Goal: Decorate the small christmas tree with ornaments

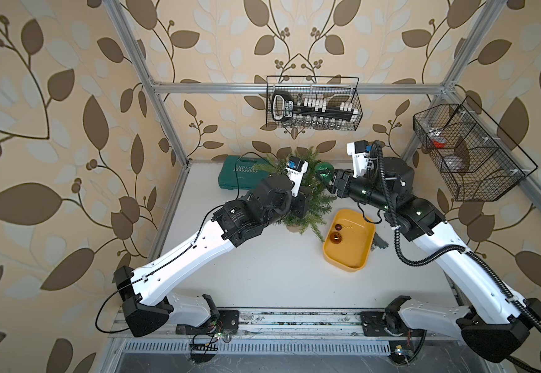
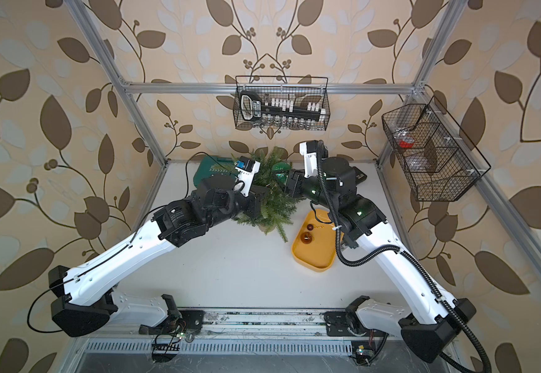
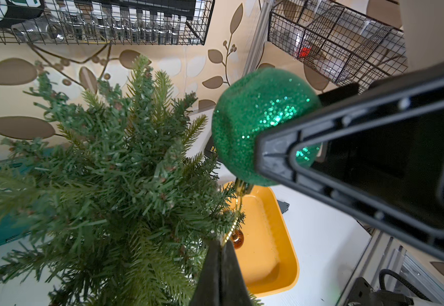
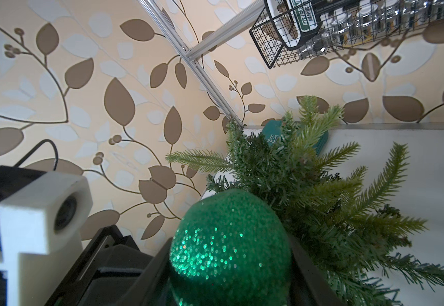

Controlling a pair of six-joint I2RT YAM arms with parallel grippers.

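A small Christmas tree [image 3: 120, 168] stands mid-table, partly behind my arms. A green glitter ball with a gold cap and string sits at my right gripper [image 1: 332, 180], beside the tree's upper branches; the same ball [image 4: 229, 244] fills the lower middle of the right wrist view, between that gripper's fingers. My left gripper is shut at the tree's side, with the gold string running down to its fingertips. In the top views its fingers are hidden.
A yellow tray [image 1: 351, 245] with two small brown ornaments stands right of the tree. A green case [image 1: 233, 177] lies back left. Wire baskets [image 1: 312, 124] hang on the back and right walls. The front-left table is clear.
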